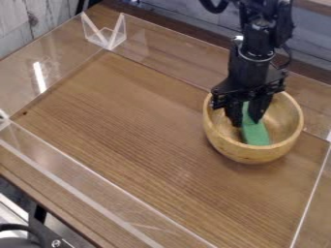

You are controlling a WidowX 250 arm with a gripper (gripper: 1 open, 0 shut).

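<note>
My black gripper (249, 103) points down into a tan wooden bowl (233, 147) on the right side of the table. Its fingertips are inside the bowl, at a green oblong object (255, 134) lying there. The fingers partly cover the object's upper end, and whether they grip it is unclear.
The wooden tabletop (123, 145) is bare across the left and front. A clear V-shaped stand (105, 32) stands at the back left. Raised edges border the table at the back and left.
</note>
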